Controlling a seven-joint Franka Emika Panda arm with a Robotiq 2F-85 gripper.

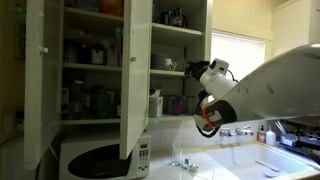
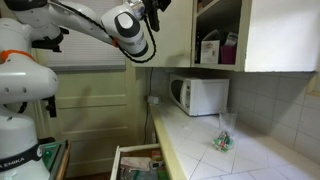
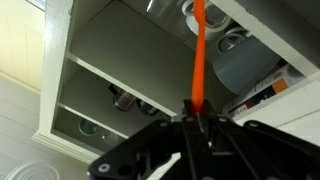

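In the wrist view a slim orange object runs upright from my gripper, whose dark fingers are shut on its lower end. What the object is I cannot tell. In exterior view 1 the gripper is at the right side of the open cabinet, level with a middle shelf; the orange object cannot be made out there. Exterior view 2 shows much of the white arm, with a dark part of the hand at the top edge.
A pale mug stands on a shelf. Wrist view has a grey cup and a box close by. An open cabinet door hangs left of the arm, above a microwave. Clear items lie on the counter.
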